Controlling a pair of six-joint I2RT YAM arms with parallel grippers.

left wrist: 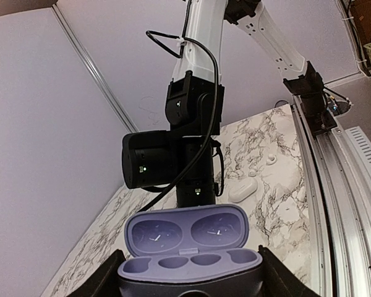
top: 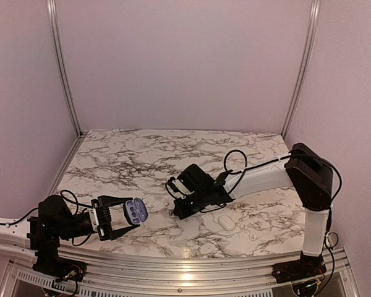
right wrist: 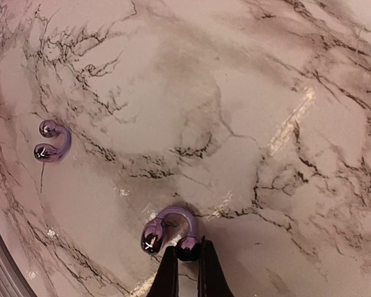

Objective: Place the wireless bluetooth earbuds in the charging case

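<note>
My left gripper (top: 120, 216) is shut on the open lilac charging case (top: 135, 211), held above the table's front left; its empty compartments show in the left wrist view (left wrist: 185, 267). My right gripper is shut and points down over the table, its fingertips at the right bud of a U-shaped lilac earbud piece (right wrist: 153, 237); whether it grips the bud is hard to tell. A second lilac earbud piece (right wrist: 52, 141) lies apart, upper left in the right wrist view.
Small pale objects, one an oblong (top: 226, 222), lie on the marble table right of my right gripper. The back half of the table (top: 130, 151) is clear. A metal rail (top: 179, 272) runs along the front edge.
</note>
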